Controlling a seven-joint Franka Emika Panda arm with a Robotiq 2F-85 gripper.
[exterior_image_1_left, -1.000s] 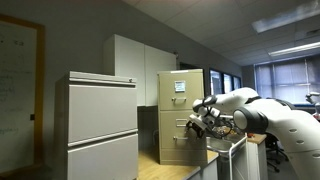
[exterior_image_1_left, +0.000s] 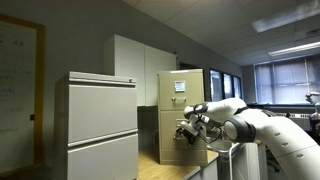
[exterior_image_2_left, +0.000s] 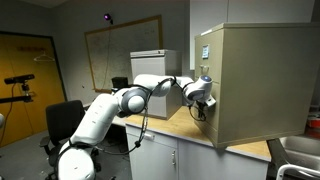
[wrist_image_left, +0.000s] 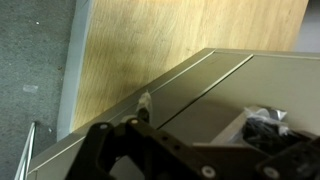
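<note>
A tall beige filing cabinet (exterior_image_1_left: 181, 103) stands on a wooden surface in exterior view 1, with several drawer fronts facing the camera. My gripper (exterior_image_1_left: 184, 131) is at the front of its middle part, close to a drawer handle. From exterior view 2, the gripper (exterior_image_2_left: 206, 110) is beside the cabinet (exterior_image_2_left: 262, 85), which hides the drawer fronts. The wrist view shows the gripper open over a beige drawer edge (wrist_image_left: 185, 82), with dark, shiny material (wrist_image_left: 265, 128) in a gap behind it. Contact with the handle cannot be made out.
A light grey cabinet (exterior_image_1_left: 102, 125) stands to the left in exterior view 1. The wooden surface (exterior_image_2_left: 178, 122) is bare in front of the cabinet. A black chair (exterior_image_2_left: 70, 125) is on the floor at the left.
Over the last second my gripper has moved left and slightly down across the cabinet's front. Apart from my arm and gripper having moved, little differs between about a second ago and now.
</note>
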